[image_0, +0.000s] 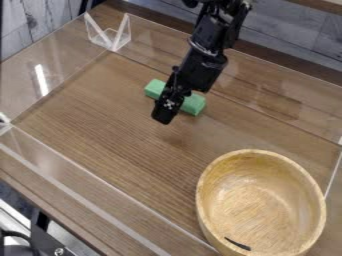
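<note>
My black arm reaches down from the top centre of the camera view, with the gripper (173, 100) low over a green block (191, 105) on the wooden table (94, 140). The gripper's dark fingers partly cover the block's middle and left part. It looks open; whether the fingers touch the block is unclear.
A large round tan bowl (261, 185) sits at the lower right. A clear plastic piece with white edges sits near the top left. Black cables are at the bottom left corner. The left and middle of the table are clear.
</note>
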